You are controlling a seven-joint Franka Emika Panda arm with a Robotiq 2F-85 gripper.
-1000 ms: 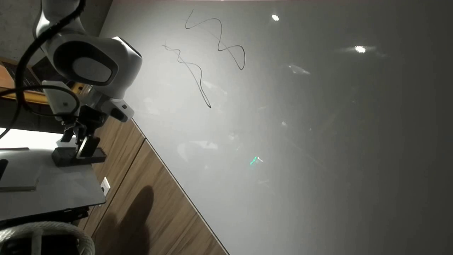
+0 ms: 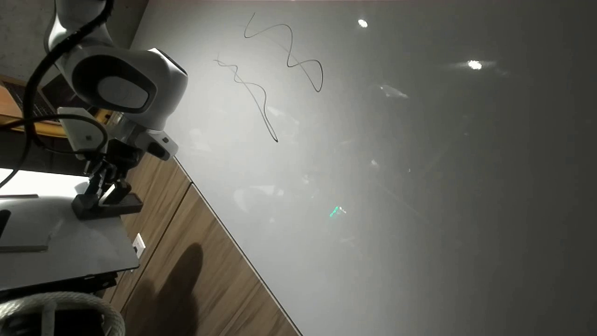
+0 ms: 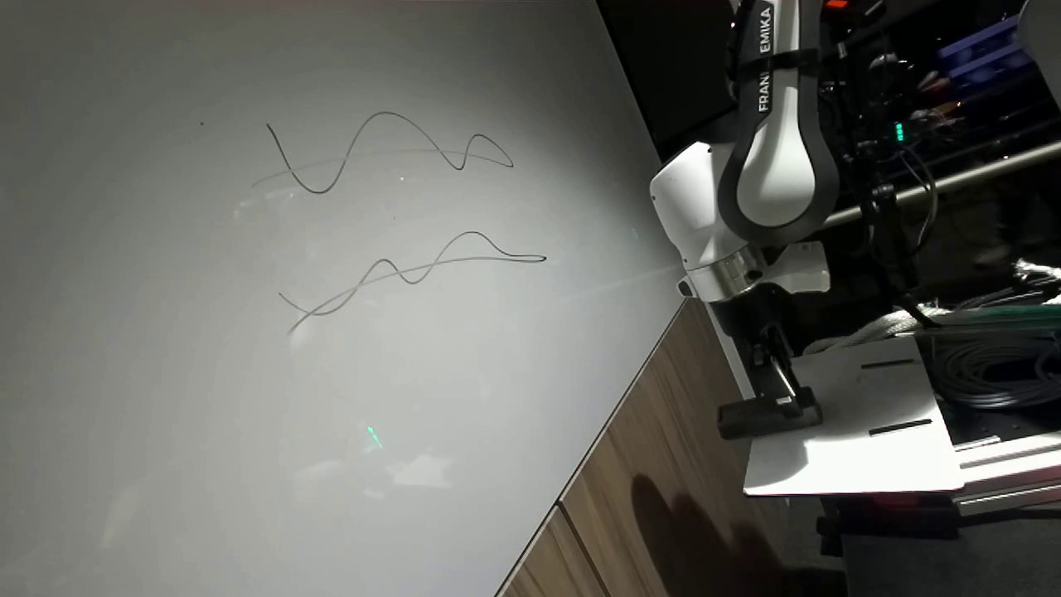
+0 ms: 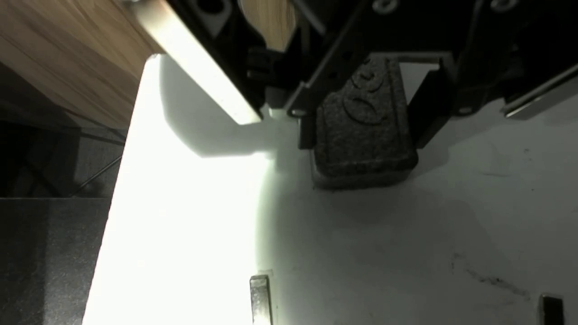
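Note:
A dark grey eraser-like block (image 4: 363,132) with raised lettering sits between the fingers of my gripper, which is shut on it. In the wrist view, one finger presses on each long side of the block. It is over the white shelf (image 4: 179,227), at or very close to its surface. Exterior view 2 also shows the block (image 3: 751,419), its end sticking out past the shelf's edge. On the big whiteboard (image 2: 392,252) are two thin black wavy lines, an upper one (image 2: 291,45) and a lower one (image 2: 264,103), both with a fainter, nearly straight line running through them.
Wood panelling (image 2: 218,280) meets the whiteboard along a slanting seam. Dark slots (image 3: 900,427) cut the shelf. A coiled cable (image 3: 995,373) lies behind it, and a rope-rimmed basket (image 2: 61,299) is below. The board's face is free of obstacles.
The fingers have closed onto the block; a second ago they stood wider apart around it. The block and gripper have shifted slightly to the right in exterior view 1.

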